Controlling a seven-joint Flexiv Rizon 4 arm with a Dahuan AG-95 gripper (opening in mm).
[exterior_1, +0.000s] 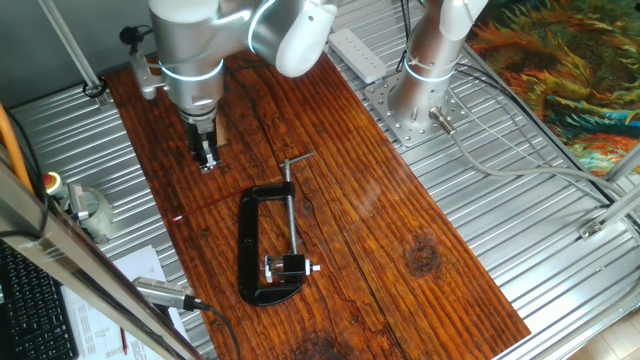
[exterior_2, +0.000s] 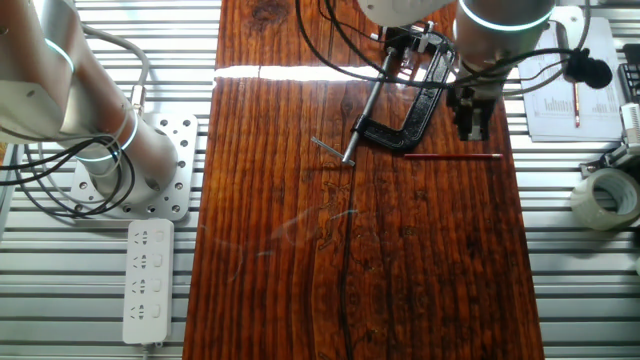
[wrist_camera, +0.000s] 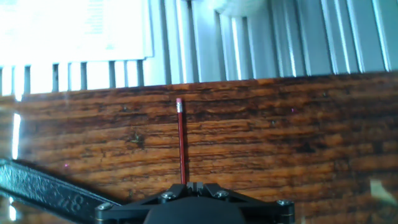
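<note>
A thin red pencil (exterior_1: 208, 205) lies flat on the brown wooden board, its pink eraser end towards the board's left edge in exterior view 1. In the wrist view the pencil (wrist_camera: 181, 143) runs from its eraser down to my fingertips, which hide its lower end. My gripper (exterior_1: 208, 166) hangs above the board, apart from the pencil. Its two fingertips (wrist_camera: 189, 186) meet in the wrist view, so it looks shut, with nothing visible between them. Exterior view 2 has the gripper (exterior_2: 470, 133) beside the pencil (exterior_2: 450, 156).
A black C-clamp (exterior_1: 247, 245) lies close to the pencil's inner end, its screw handle (exterior_1: 297, 158) sticking out. Beyond the board's edge are a tape roll (exterior_2: 607, 196) and papers (wrist_camera: 74, 31). A power strip (exterior_1: 357, 55) stands by the arm's base. Much of the board is clear.
</note>
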